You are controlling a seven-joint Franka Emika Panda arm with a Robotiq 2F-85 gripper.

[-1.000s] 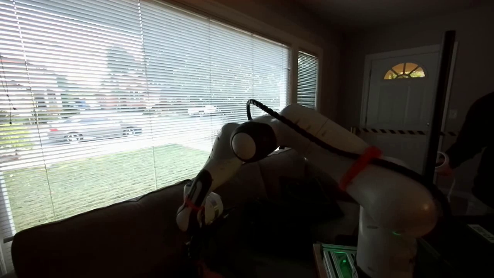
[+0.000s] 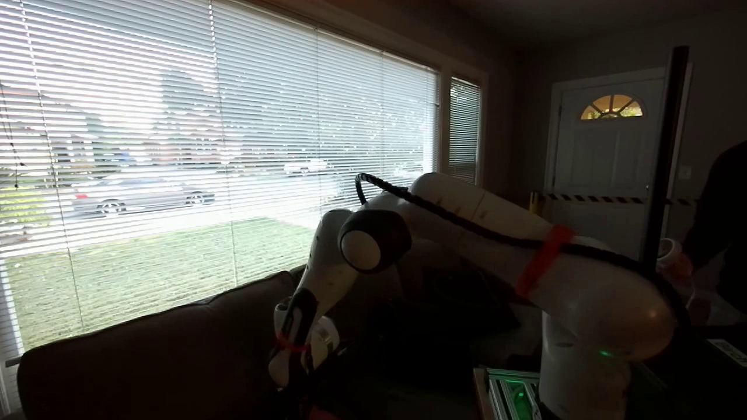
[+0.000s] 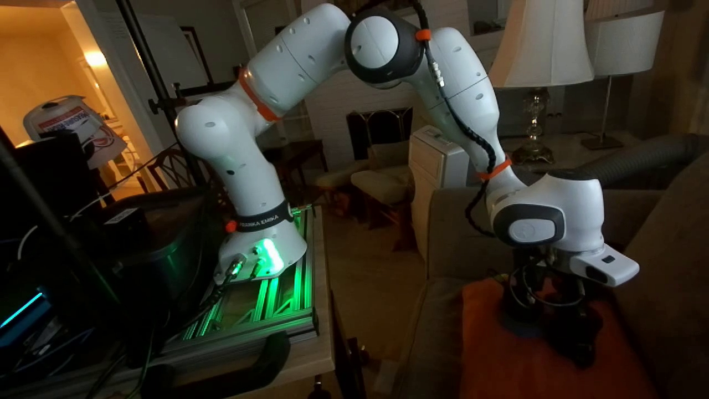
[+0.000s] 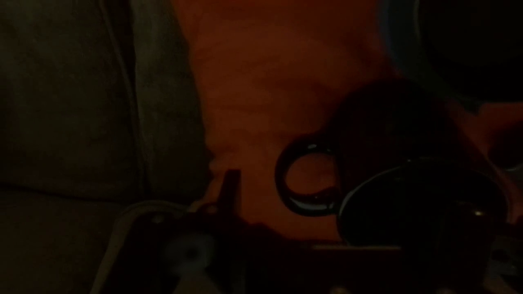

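In the wrist view a dark mug [image 4: 392,127] lies or leans on the orange cloth [image 4: 274,73], its rim towards my gripper and its looped handle [image 4: 282,179] pointing left. My fingers stand wide apart. The left finger [image 4: 230,193] is over the cloth, left of the handle; the right one is lost in the dark around the mug's mouth, so whether it touches the mug cannot be told. A round dark vessel with a bluish rim [image 4: 399,44] is cut off at the upper right. In exterior view 2, dark shapes [image 3: 576,329] sit below the hand.
The orange cloth covers part of a sofa seat [image 3: 435,339], with a backrest [image 3: 678,226] close to the hand. My base stands on a separate table [image 3: 319,332]. At the right edge of exterior view 1 is a person [image 2: 728,217]. Lighting is very dim near the gripper.
My arm has come down: the elbow and hand sit lower in exterior view 1, the hand closer to the sofa seat. The person at the right has shifted slightly.
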